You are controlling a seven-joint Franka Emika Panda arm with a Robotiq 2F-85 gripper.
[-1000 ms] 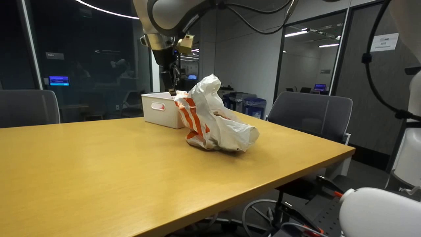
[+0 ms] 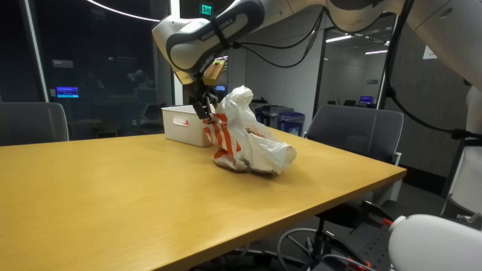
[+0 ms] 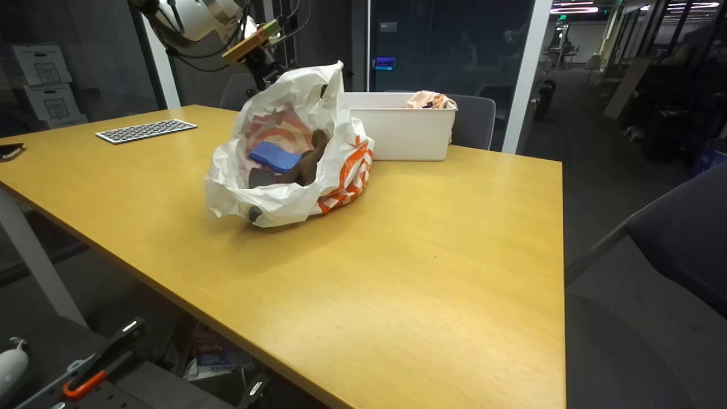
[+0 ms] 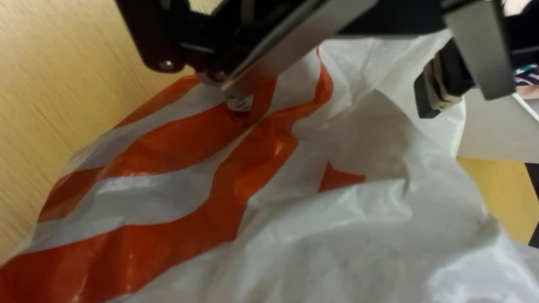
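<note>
A white plastic bag [image 2: 246, 140] with orange stripes stands slumped on the table, its mouth facing the second exterior camera. Inside it lie a blue item [image 3: 275, 157] and a brown item [image 3: 310, 162]. My gripper [image 2: 204, 113] is at the bag's striped upper side, tilted down. From the wrist, the bag [image 4: 192, 212] fills most of the picture, and the gripper is open with its fingers [image 4: 433, 88] wide apart. One fingertip is against or very near the orange stripes; whether it presses the plastic I cannot tell.
Right behind the bag stands a white bin [image 3: 402, 129] with a patterned cloth [image 3: 431, 100] at its rim. A keyboard [image 3: 146, 130] and a dark phone-like object [image 3: 10, 151] lie farther along the table. Much of the tabletop [image 2: 113, 194] is bare.
The arm has come lower and the gripper has tilted, moving down to the bag's striped side. The bag's upper striped edge has been pushed down a little; its base has stayed put.
</note>
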